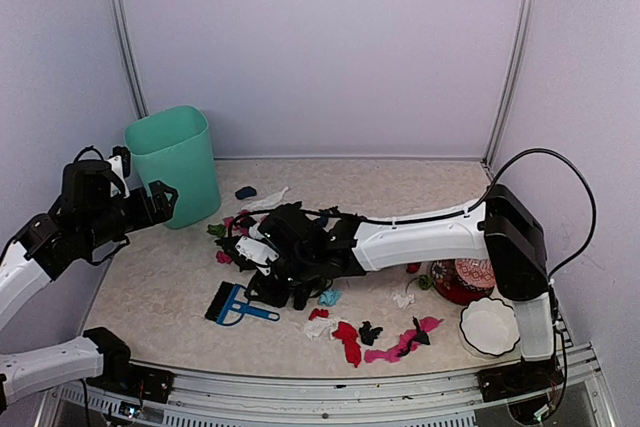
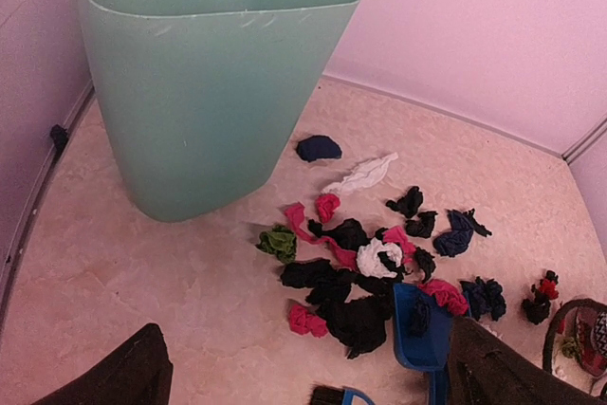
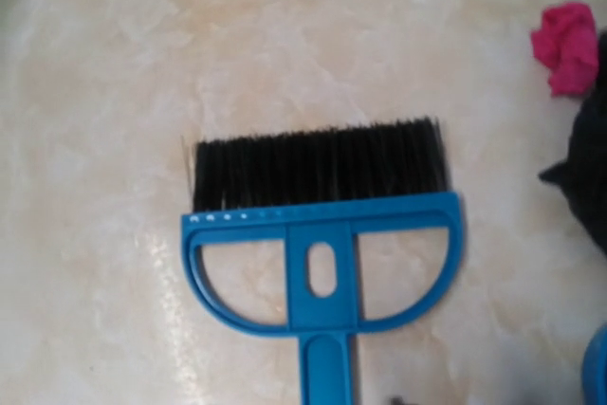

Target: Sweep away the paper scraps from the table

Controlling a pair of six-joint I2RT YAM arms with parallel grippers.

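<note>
A blue brush (image 1: 242, 309) with black bristles (image 3: 322, 166) lies at the front left of the table, its handle pointing right. My right gripper (image 1: 258, 292) is just above and behind the handle; it is not holding the brush. By the green bin, my left gripper (image 1: 168, 202) hangs open and empty, with dark fingers (image 2: 114, 372) spread wide. Crumpled black scraps (image 2: 356, 320), a pink scrap (image 2: 306, 321) and a white one (image 2: 379, 258) lie in a pile around a blue dustpan (image 2: 413, 348).
The tall green bin (image 1: 190, 182) stands at the back left. A white dish (image 1: 489, 327) and a red patterned bowl (image 1: 462, 282) sit at the right. More scraps, including a red one (image 1: 347, 344), lie along the front. The back right looks clear.
</note>
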